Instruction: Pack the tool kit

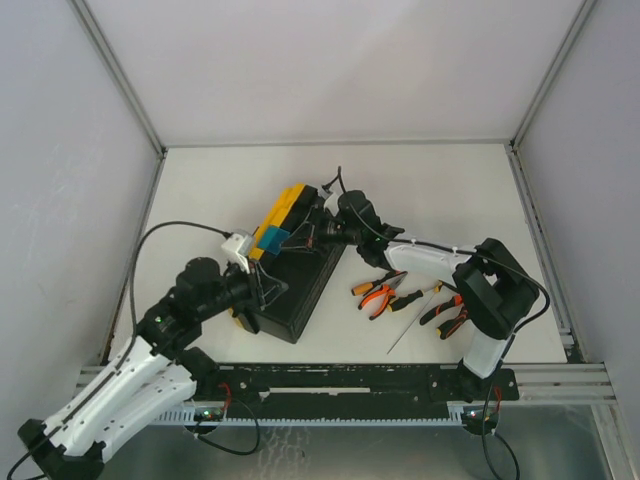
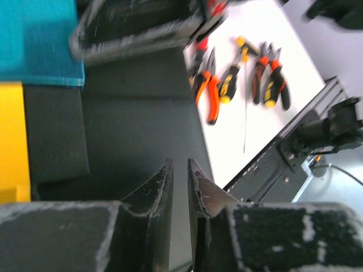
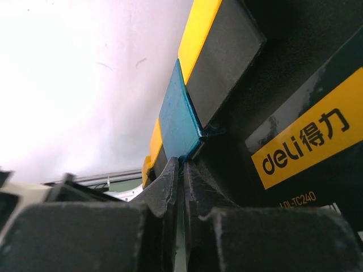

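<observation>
The black tool box point(image 1: 290, 295) stands tilted across the table's left part, with a yellow frame point(image 1: 284, 205) and a blue latch point(image 3: 181, 116) on its left side. My right gripper is shut, its fingertips right at the latch's lower edge; nothing clearly shows between them. Over the box's near part, my left gripper stands a little open with an empty, narrow gap. On the white table right of the box lie orange-black pliers point(image 1: 377, 297), a screwdriver point(image 1: 405, 300) and more pliers point(image 1: 441, 309).
A thin metal rod point(image 1: 405, 332) lies among the tools. My right arm point(image 1: 425, 258) reaches across above them. The table's back point(image 1: 420, 175) is clear. A black rail point(image 1: 330, 380) runs along the front edge.
</observation>
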